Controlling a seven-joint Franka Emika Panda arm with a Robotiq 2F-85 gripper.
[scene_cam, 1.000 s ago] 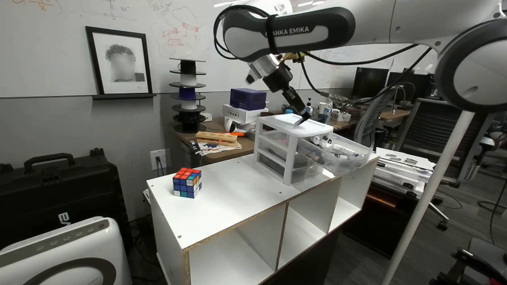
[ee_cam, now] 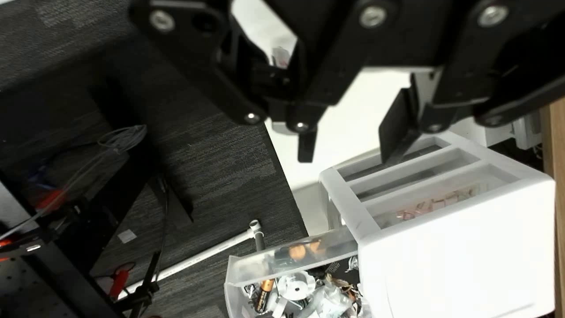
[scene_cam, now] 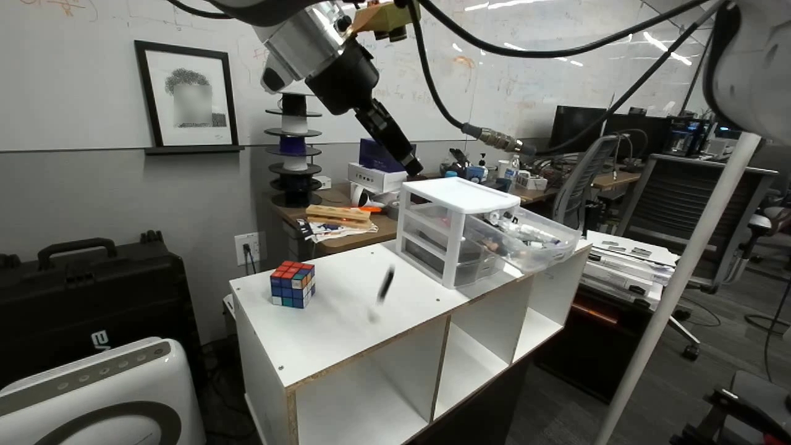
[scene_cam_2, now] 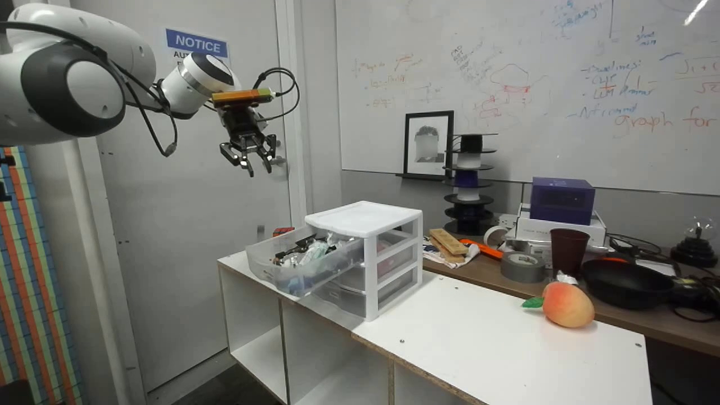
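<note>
My gripper hangs in the air above the shelf, near the white drawer unit, with the arm reaching in from above. In exterior view 2 the fingers of the gripper stand apart. The wrist view shows a gap between the fingers with nothing held in it. A blurred dark slim object appears just over the white shelf top, a faint smear below it; what it is cannot be made out. To its left sits a Rubik's cube. The unit's clear top drawer is pulled out, full of small items.
A peach-like fruit lies on the shelf top on the drawer unit's other side. Behind is a desk with a purple box and spools. A white pole stands at the right. Free room surrounds the cube.
My gripper has moved left and up from over the drawer unit, where something thin showed at its fingertips. The blurred dark object is new above the shelf top. The cube looks unmoved.
</note>
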